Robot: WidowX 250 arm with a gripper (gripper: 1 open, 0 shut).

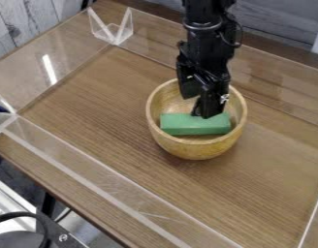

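A round wooden bowl (190,145) sits on the brown table (84,155), holding a green block (197,125) in its front part. The black robot gripper (205,97) reaches down from the top centre over the back of the bowl, its lower end within or just above the rim. It is open; its fingers are dark and hard to make out.
A clear angular piece (112,27) stands at the upper left. Black equipment (26,231) is at the lower-left edge. The table left and right of the bowl is clear.
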